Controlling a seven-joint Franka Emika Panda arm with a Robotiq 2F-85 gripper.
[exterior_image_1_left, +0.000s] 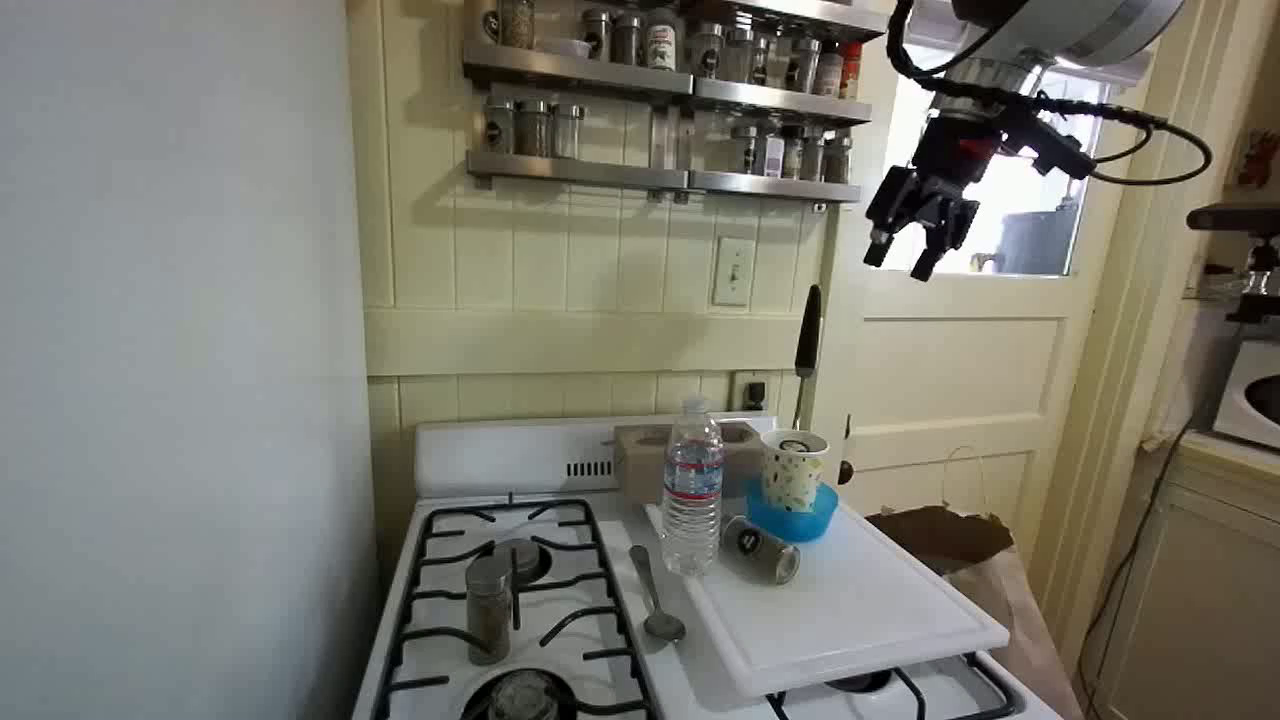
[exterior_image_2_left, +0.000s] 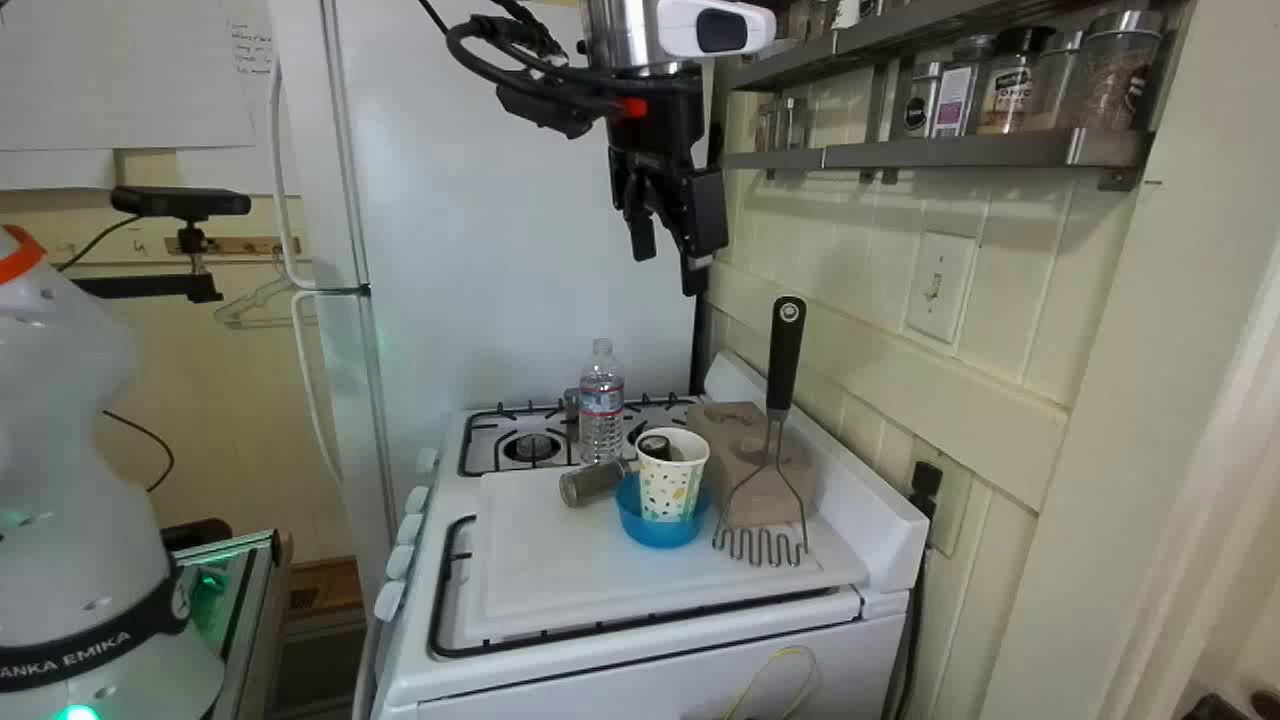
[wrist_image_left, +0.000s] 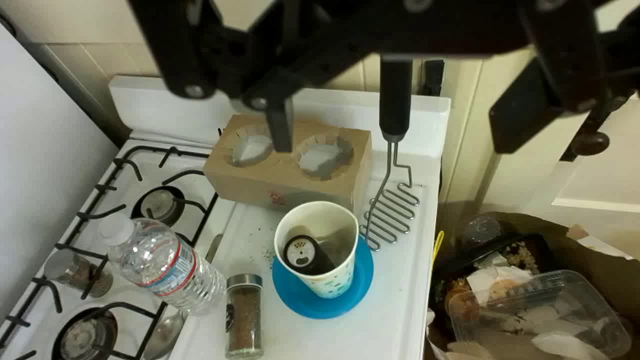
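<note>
My gripper (exterior_image_1_left: 899, 263) hangs high over the stove, open, with nothing between its fingers. In the wrist view its fingers (wrist_image_left: 280, 125) spread wide above the scene, and the masher's black handle (wrist_image_left: 396, 99) shows in the gap, farther below. The masher (exterior_image_2_left: 780, 420) stands upright on its wire head behind a spotted paper cup (wrist_image_left: 327, 267). A dark-topped shaker (wrist_image_left: 301, 253) is inside the cup, which sits in a blue bowl (exterior_image_2_left: 660, 528). A spice jar (wrist_image_left: 244, 315) lies on its side on the white board (exterior_image_1_left: 840, 600), near an upright water bottle (exterior_image_1_left: 692, 492).
A cardboard box with two round holes (wrist_image_left: 282, 174) stands against the stove's back panel. Another jar (exterior_image_1_left: 488, 612) stands on the left grates, with a spoon (exterior_image_1_left: 654, 600) between grates and board. Spice shelves (exterior_image_1_left: 576, 72) line the wall; a trash bag (exterior_image_1_left: 948, 540) is at the right.
</note>
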